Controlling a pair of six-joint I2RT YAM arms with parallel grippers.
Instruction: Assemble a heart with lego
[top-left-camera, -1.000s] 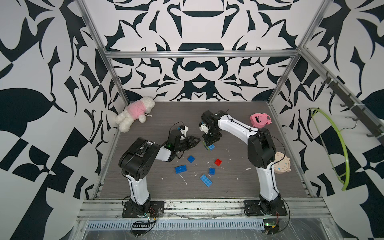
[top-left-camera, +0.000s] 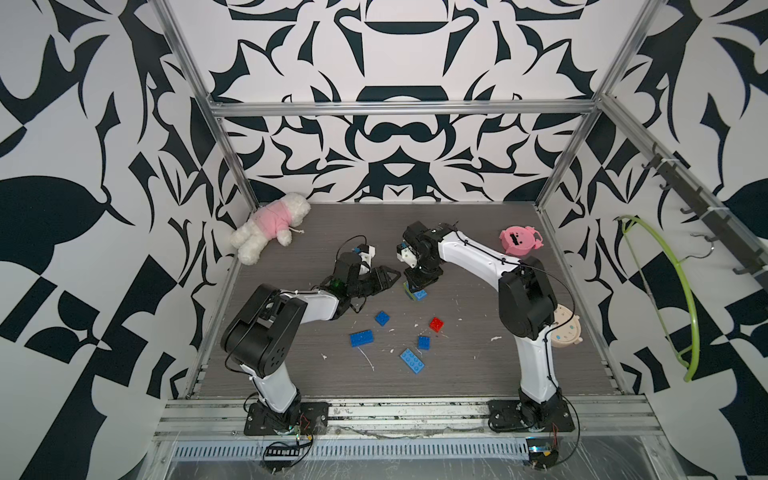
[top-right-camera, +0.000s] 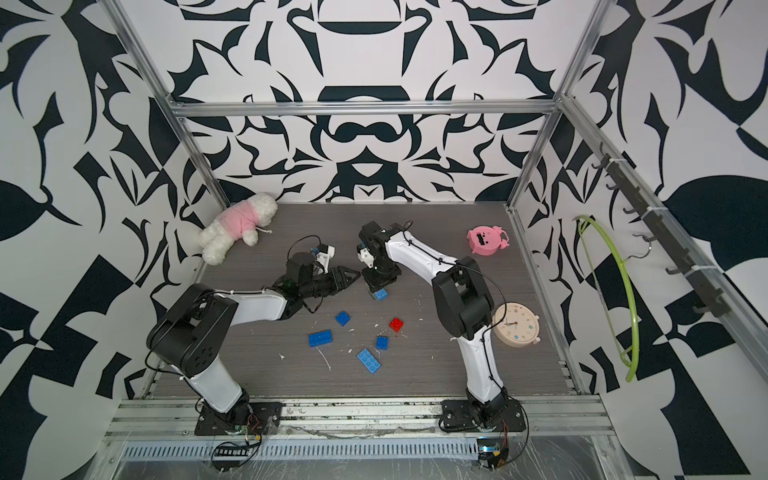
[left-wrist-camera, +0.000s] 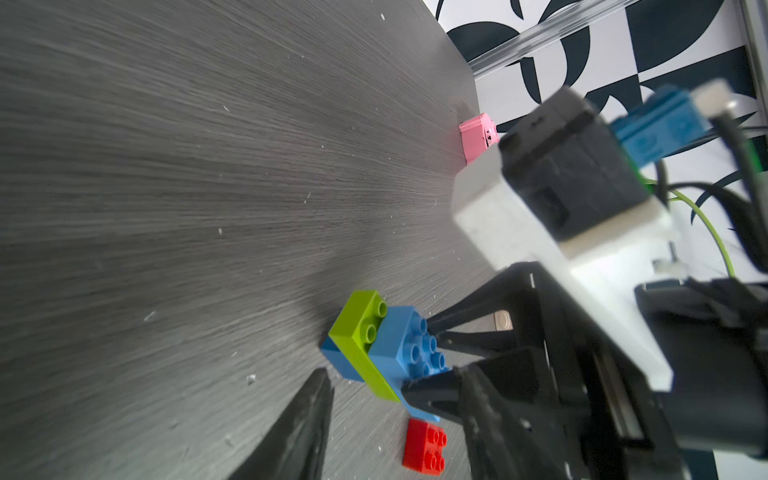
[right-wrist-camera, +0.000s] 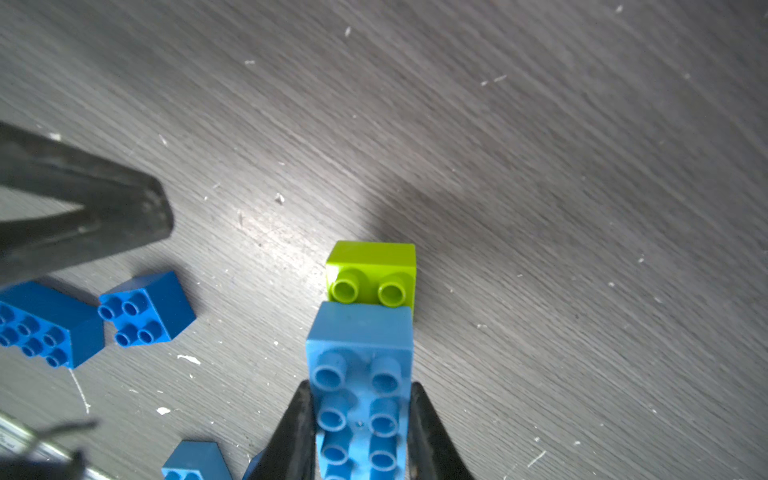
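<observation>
Light blue studded brick sits on top of a lime green brick; in the left wrist view a darker blue brick (left-wrist-camera: 340, 361) shows under the green one (left-wrist-camera: 352, 324). My right gripper has one finger close along each side of the light blue brick; whether both press on it I cannot tell. My left gripper points at this group from the left, its fingers apart and nothing between them. Loose nearby lie a red brick (top-left-camera: 436, 324) and blue bricks (top-left-camera: 382, 318).
A plush toy (top-left-camera: 272, 224) lies at the back left. A pink pig box (top-left-camera: 521, 239) stands at the back right, and a beige round object (top-left-camera: 563, 328) is near the right edge. The two grippers are close together; the table behind them is clear.
My right gripper shifted slightly left, toward the left one. The left arm's elbow swung outward to the left while its gripper stayed nearly in place. Loose bricks have not moved.
</observation>
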